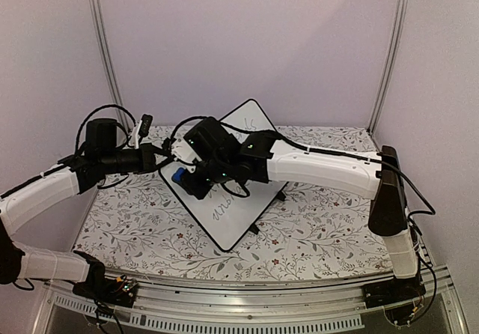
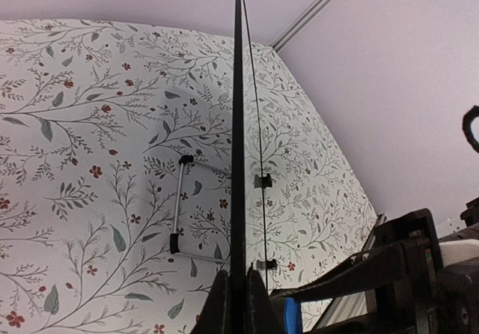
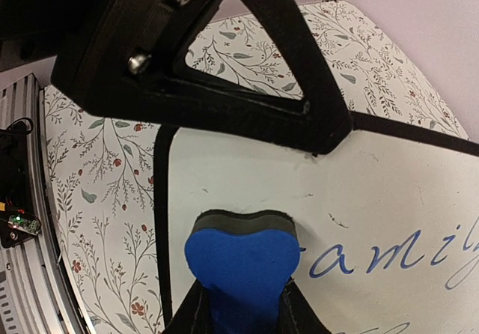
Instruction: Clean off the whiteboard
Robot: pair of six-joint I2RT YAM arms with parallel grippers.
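Observation:
A whiteboard [image 1: 232,222] with a black rim stands propped up at an angle in mid-table, blue handwriting on it, "amil…" readable in the right wrist view [image 3: 382,177]. My right gripper is shut on a blue eraser [image 3: 241,255] with a dark pad, on the board left of that word; in the top view the eraser [image 1: 178,175] is at the board's left part. My left gripper [image 1: 161,158] is at the board's left corner, shut; in the left wrist view its fingertips [image 2: 224,304] flank the board's edge, seen edge-on, and hold it.
The flower-patterned table [image 1: 329,229] is clear to the right and front. Walls enclose the back and sides. The right arm stretches across above the board, hiding much of it and coming close to the left arm.

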